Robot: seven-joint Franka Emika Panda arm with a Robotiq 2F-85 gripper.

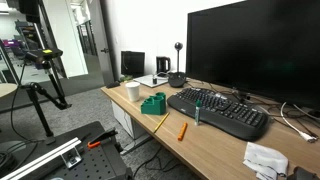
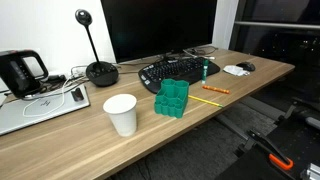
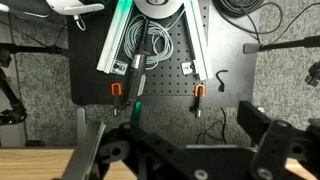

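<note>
My gripper shows dark and blurred along the bottom of the wrist view, its fingers spread wide and nothing seen between them. It is away from the desk items, over the floor by the desk's edge. A green compartmented holder [image 1: 153,104] sits on the wooden desk, with a white cup [image 2: 122,115] to its left in exterior view 2. Near the desk's front edge lie an orange marker [image 1: 182,131] and a thin yellow pencil [image 2: 204,101]. A small green-teal upright item [image 1: 197,111] stands in front of the black keyboard [image 1: 218,112].
A large monitor [image 1: 258,50] stands behind the keyboard. A white cloth [image 1: 265,159] and a dark mouse [image 2: 247,66] lie at the far end. Along the back are a black stand [image 2: 99,70] and a kettle [image 2: 22,72]. Orange-handled clamps [image 3: 198,90] sit on the base platform.
</note>
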